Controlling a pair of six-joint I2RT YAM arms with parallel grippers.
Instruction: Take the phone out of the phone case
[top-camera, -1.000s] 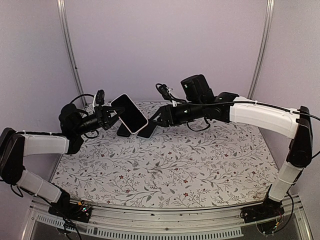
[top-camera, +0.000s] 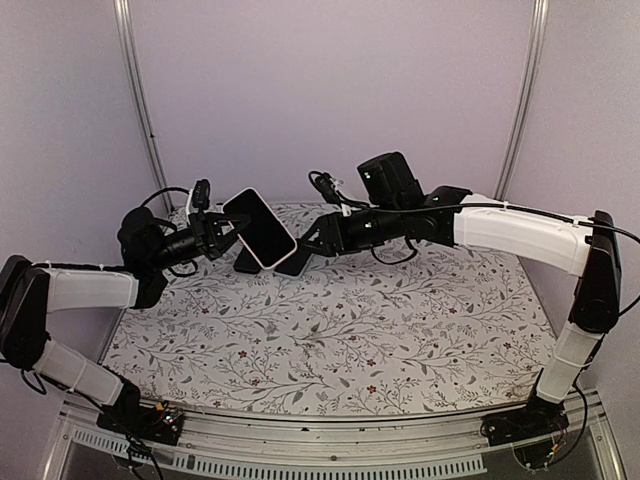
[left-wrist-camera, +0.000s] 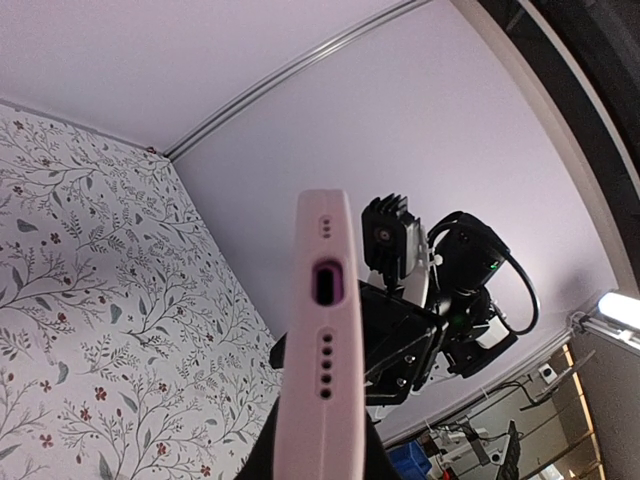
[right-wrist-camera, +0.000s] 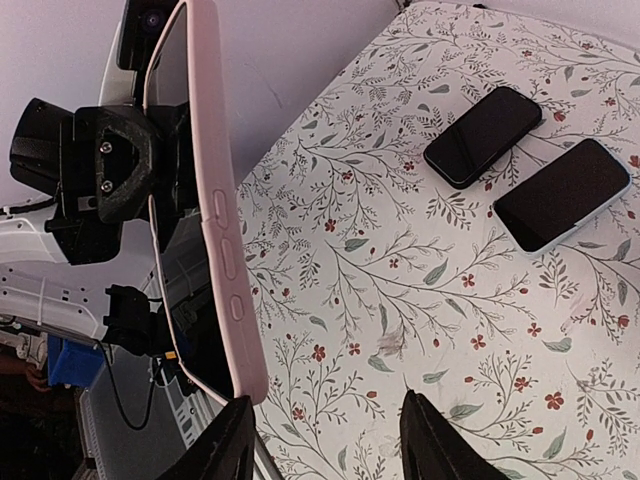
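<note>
My left gripper (top-camera: 224, 230) is shut on a black phone in a pale pink case (top-camera: 262, 232), held up and tilted above the table. The case's pink edge (left-wrist-camera: 318, 420), with its holes and port opening, fills the middle of the left wrist view. My right gripper faces the lower end of the case, its fingers apart, one just beside the case's bottom corner, with nothing between them. In the left wrist view the right gripper stands behind the phone, partly hidden by it.
Two dark phones lie on the floral table behind the held one: one (right-wrist-camera: 483, 135) black and another with a pale rim (right-wrist-camera: 560, 195). The front and right of the table (top-camera: 430, 340) are clear.
My right arm has moved slightly left and down toward the held phone since about a second ago. The left arm and phone look unchanged.
</note>
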